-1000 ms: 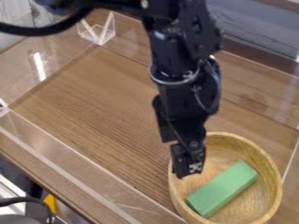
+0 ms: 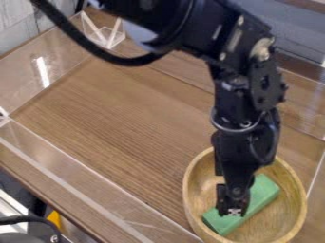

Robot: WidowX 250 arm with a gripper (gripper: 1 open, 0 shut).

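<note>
My black gripper [image 2: 231, 200] reaches down into a round tan bowl [image 2: 287, 185] at the lower right, fingers open. Its tips are over a green block [image 2: 260, 196] lying tilted on the bowl's floor, partly hidden by the fingers; whether they touch it I cannot tell.
The wooden tabletop [image 2: 114, 123] is clear to the left and middle. A clear edge strip runs along its left and front side. A clear plastic piece [image 2: 106, 27] stands at the back left. A yellow item [image 2: 51, 216] shows at the bottom left, below the table edge.
My gripper has moved right and down into the bowl, its tips now over the green block. The bowl and block look unmoved.
</note>
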